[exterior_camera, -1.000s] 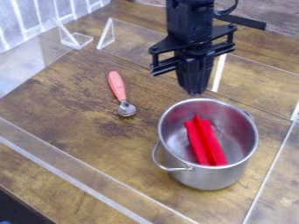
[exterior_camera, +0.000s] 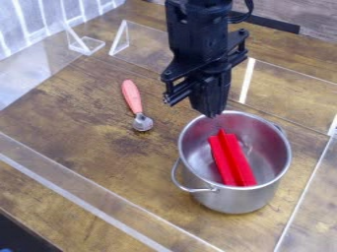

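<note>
A steel pot with a wire handle stands at the right of the table, a long red object lying inside it. My black gripper hangs over the back-left rim of the pot, its tips pointing down; whether anything is between them is hard to see, and nothing visible is held. A spoon with a pink handle lies to the left of the pot.
The wooden table is clear on the left and front. Clear plastic pieces stand at the back left, near the white edge.
The gripper has dipped a little from one second ago, and now appears narrower above the pot. The pot, red object and spoon look unmoved.
</note>
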